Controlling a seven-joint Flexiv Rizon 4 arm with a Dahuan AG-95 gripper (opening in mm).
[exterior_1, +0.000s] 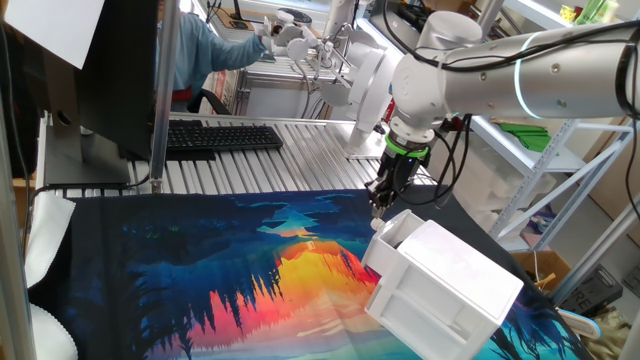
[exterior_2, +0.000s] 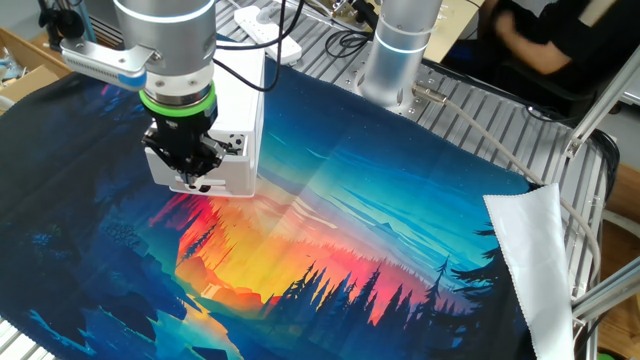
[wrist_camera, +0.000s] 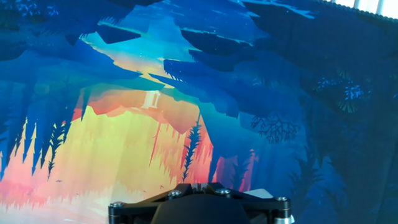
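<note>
A white drawer box (exterior_1: 450, 285) stands on the printed cloth, with its upper drawer (exterior_1: 385, 256) partly pulled out. At the drawer's front is a small white knob (exterior_1: 377, 223). My black gripper (exterior_1: 378, 212) points down right at this knob, seeming to touch it. From the other side, the gripper (exterior_2: 192, 185) covers part of the box front (exterior_2: 235, 178). In the wrist view the gripper's (wrist_camera: 199, 186) fingers are close together, shut; whether the knob is between them is hidden. Only a sliver of white shows behind the gripper there.
The colourful landscape cloth (exterior_1: 230, 280) is mostly bare. Behind it lie a ribbed metal tabletop and a keyboard (exterior_1: 222, 136). A white cloth (exterior_2: 535, 265) lies by one edge of the printed cloth. A power strip (exterior_2: 268, 35) sits behind the box.
</note>
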